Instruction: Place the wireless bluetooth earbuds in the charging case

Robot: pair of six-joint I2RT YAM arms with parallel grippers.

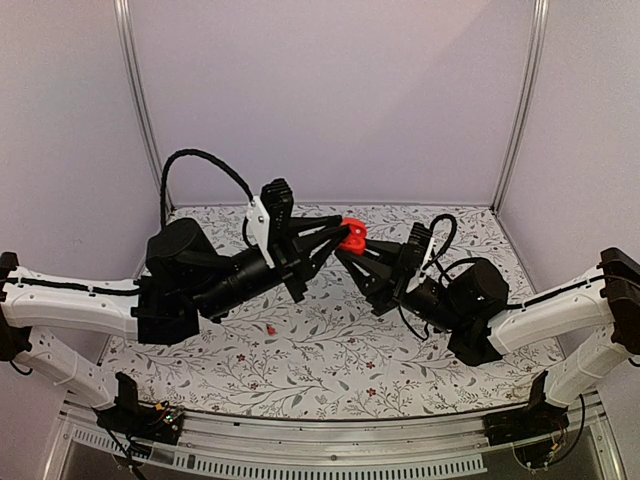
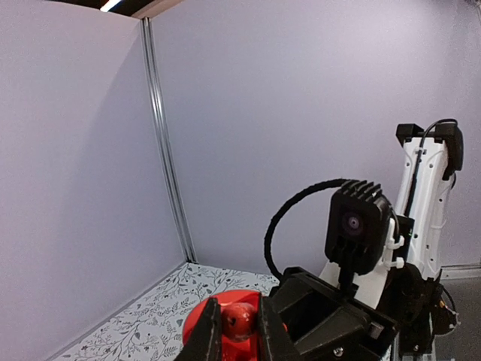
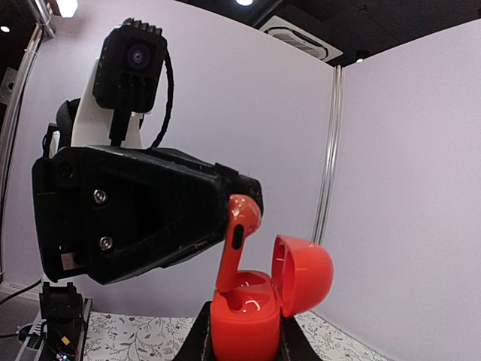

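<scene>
The red charging case (image 3: pixel 244 331) is upright with its lid (image 3: pixel 308 274) raised, and my right gripper (image 1: pixel 345 256) is shut on its body. Above it, my left gripper (image 1: pixel 345 227) is shut on a red earbud (image 3: pixel 244 214). In the left wrist view the bud's round head (image 2: pixel 239 321) shows between the fingers. The earbud's stem points down, its lower end at the left part of the case's top, by the rim. How deep the stem tip sits cannot be told. Part of the case is hidden behind the bud and fingers in the left wrist view.
A small red piece (image 1: pixel 270 329) lies on the flower-patterned table (image 1: pixel 330 370), too small to make out. Both grippers meet above the table's middle, and the surface around is clear. Pale walls close off the back and sides.
</scene>
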